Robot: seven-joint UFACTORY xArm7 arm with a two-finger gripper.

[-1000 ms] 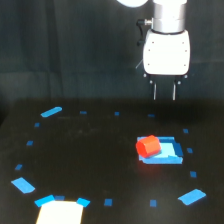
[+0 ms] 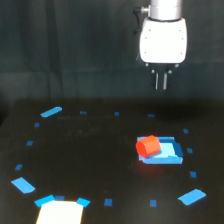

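Note:
High at the upper right hangs my gripper [image 2: 160, 82], a white hand with two thin dark fingers pointing down. A narrow gap shows between the fingers, with nothing in it, so it stands partly open. Well below lies a red-orange block [image 2: 148, 146], tilted, at the left side of a small blue tray [image 2: 175, 158] on the dark table. It overlaps the tray's left edge in this view; whether it rests on the rim or inside cannot be made out. The gripper is clear of both.
A pale box-like object [image 2: 60, 212] is cut off by the bottom edge at the left. Flat blue strips [image 2: 192, 197] and small blue squares mark the dark tabletop. Its middle and left are free of standing objects.
My gripper has risen a little and shifted slightly left. Its fingers are closer together than before. The red block and tray look unmoved.

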